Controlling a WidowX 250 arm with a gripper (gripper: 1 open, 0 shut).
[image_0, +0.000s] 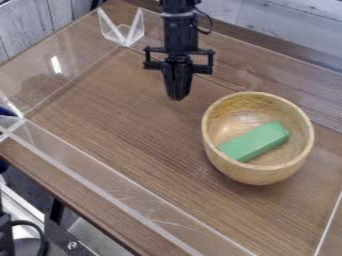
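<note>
The black gripper (178, 82) hangs over the upper middle of the wooden table, shut, with nothing visible between its fingers. A cream round bowl (255, 171) sits at the right, below and right of the gripper, with a green block (254, 142) lying inside it.
A clear plastic piece (123, 29) stands at the back left. The left and front of the table (114, 165) are largely clear. A black cable (34, 228) is at the lower left corner, off the table's edge.
</note>
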